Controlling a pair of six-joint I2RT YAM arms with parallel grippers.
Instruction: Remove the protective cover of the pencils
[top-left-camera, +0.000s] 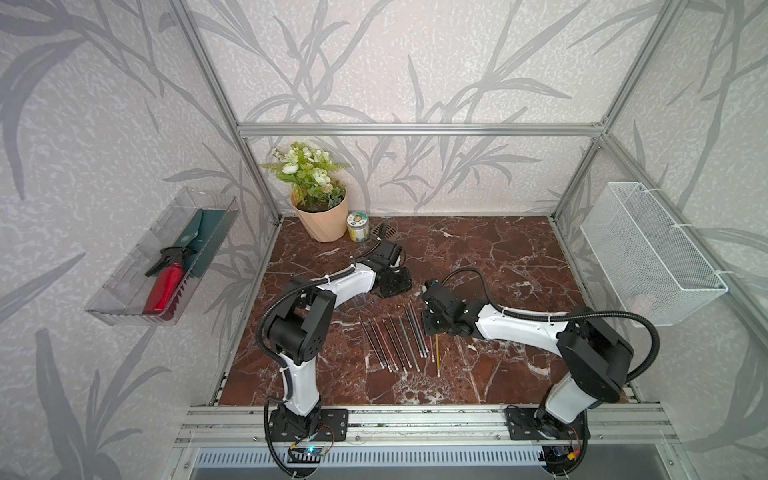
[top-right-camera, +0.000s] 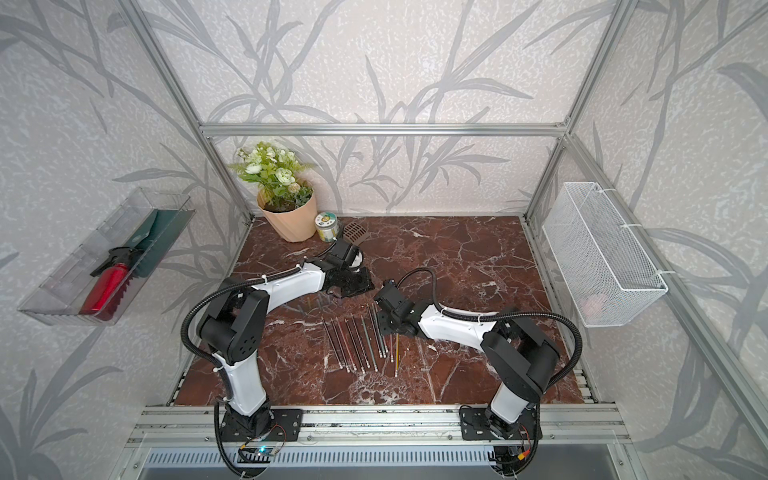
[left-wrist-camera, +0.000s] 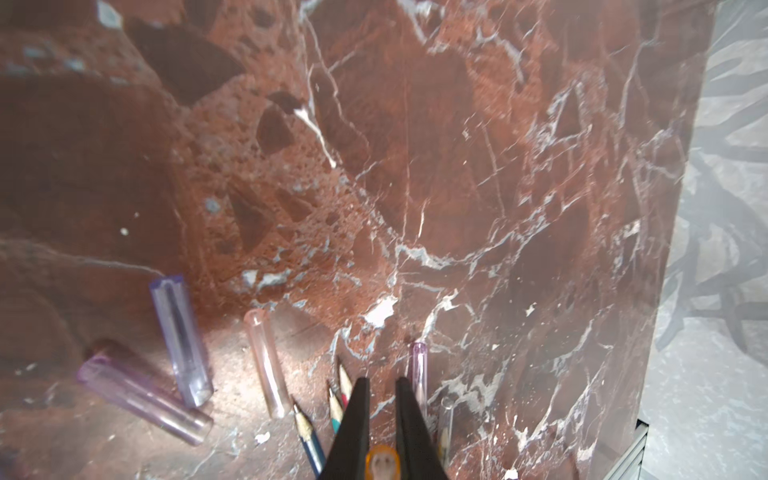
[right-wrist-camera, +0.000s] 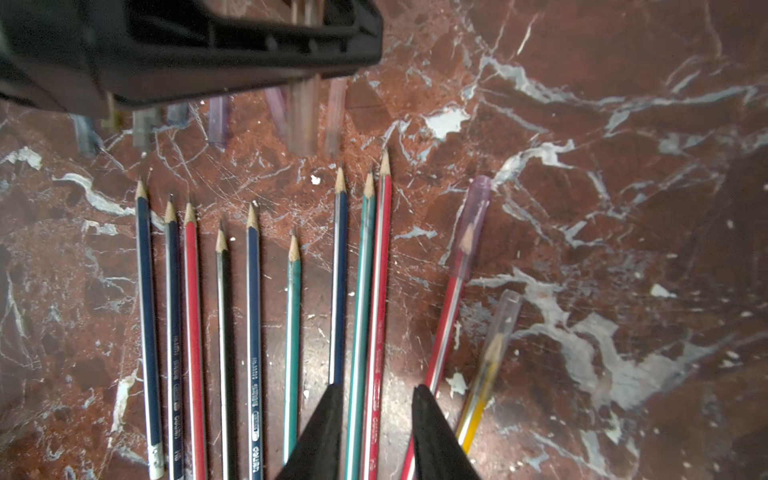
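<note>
In the right wrist view, several pencils lie side by side with bare tips, among them a red pencil (right-wrist-camera: 380, 264). To their right, a red pencil (right-wrist-camera: 452, 312) wears a pinkish clear cover (right-wrist-camera: 474, 208), and a yellow pencil (right-wrist-camera: 477, 400) wears a clear cover (right-wrist-camera: 504, 312). My left gripper is shut; a clear, orange-tinted cover (right-wrist-camera: 304, 128) appears held in it, raised and blurred, its round end between the fingers. My right gripper is open over the pencils near the covered red one, holding nothing visible.
Loose covers lie beyond the tips, including a purple one (left-wrist-camera: 180, 344) and a pink one (left-wrist-camera: 268, 364). Flowerpot (top-left-camera: 321, 220), tin (top-left-camera: 357, 227) and brown grate (top-right-camera: 355, 233) stand at the back left. The table's (top-left-camera: 512, 248) back right is clear.
</note>
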